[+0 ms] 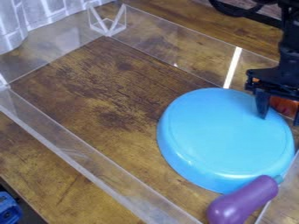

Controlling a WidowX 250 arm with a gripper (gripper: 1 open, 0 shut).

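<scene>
The black gripper [268,92] hangs at the right edge, its fingers pointing down over the back rim of a large blue round lid or plate [219,140]. Behind it, an orange-red object [284,108] is partly hidden. Whether the fingers are open or shut cannot be made out. A purple toy eggplant [239,201] lies at the lower right, against the front edge of the blue item.
Clear plastic walls [82,162] enclose the wooden floor [93,92], which is bare on the left. A white cloth [24,22] is at the top left, and a blue object [6,210] sits at the lower left corner outside the walls.
</scene>
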